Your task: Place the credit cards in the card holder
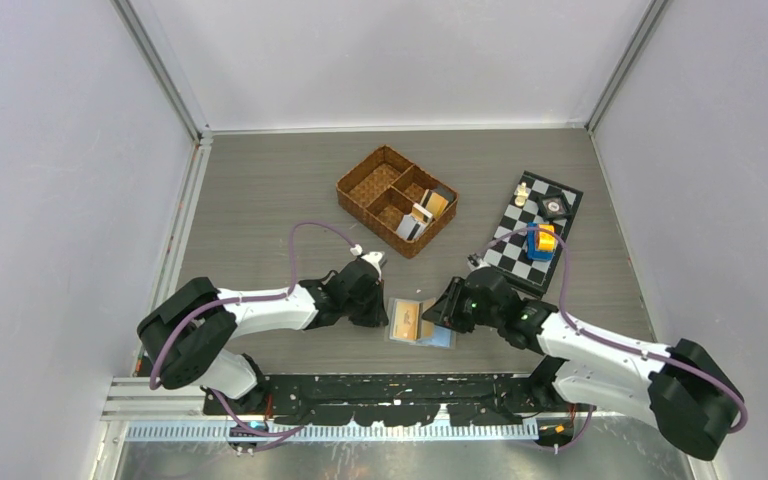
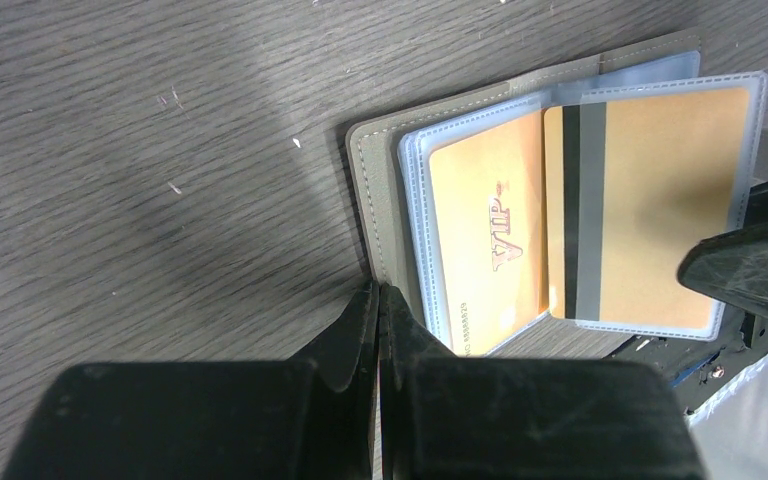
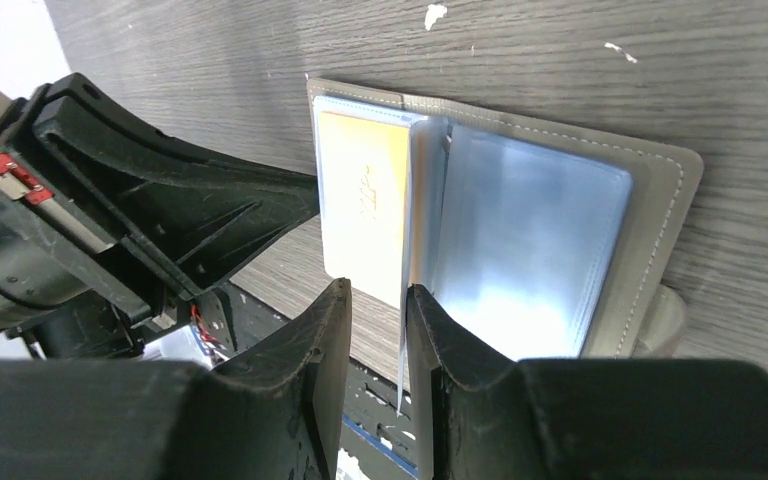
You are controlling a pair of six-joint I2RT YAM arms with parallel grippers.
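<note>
The open card holder lies on the table with gold cards in clear blue sleeves. In the left wrist view my left gripper is shut at the holder's edge, beside a gold card. My right gripper is part open over the holder; in its view a thin sleeve edge stands up beside its right finger, with a gold card on the left and an empty blue sleeve on the right.
A wicker basket with more cards stands behind the holder. A chessboard with small objects lies at the back right. The table's left part is clear.
</note>
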